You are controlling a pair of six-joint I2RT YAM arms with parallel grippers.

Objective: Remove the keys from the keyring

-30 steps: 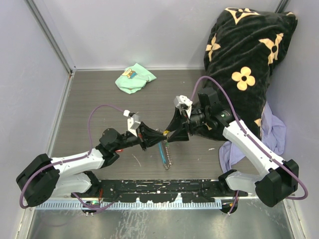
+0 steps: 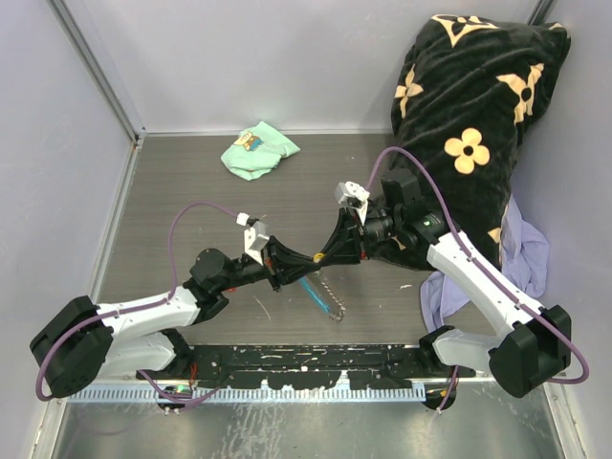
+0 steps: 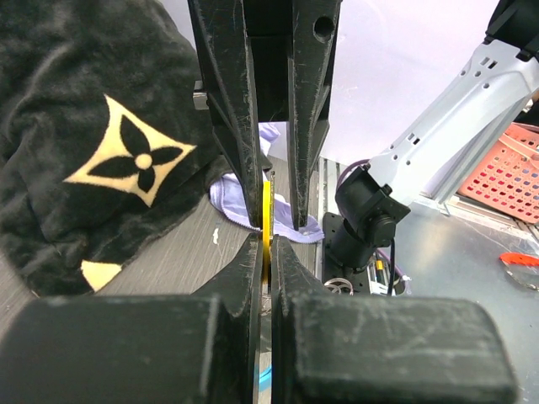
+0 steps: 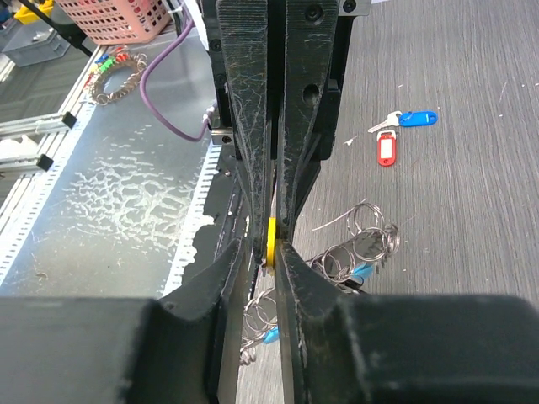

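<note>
Both grippers meet mid-air over the table's middle around a small yellow tag (image 2: 319, 257). My left gripper is shut, the yellow tag (image 3: 266, 210) edge-on at its fingertips. My right gripper (image 2: 337, 251) has its fingers partly apart at the tag's other side in the left wrist view. Below hang or lie wire rings with blue tags (image 4: 363, 271), forming a chain (image 2: 332, 296); whether it joins the yellow tag is unclear. A blue-tagged key (image 4: 414, 119) and a red tag (image 4: 386, 148) lie on the table.
A green cloth (image 2: 258, 150) lies at the back. A dark patterned blanket (image 2: 459, 105) and lilac cloth (image 2: 521, 258) fill the right side. Red baskets (image 4: 109, 17) stand outside the work area.
The chain of rings below the grippers has swung toward the right in the top view. The arms have barely moved.
</note>
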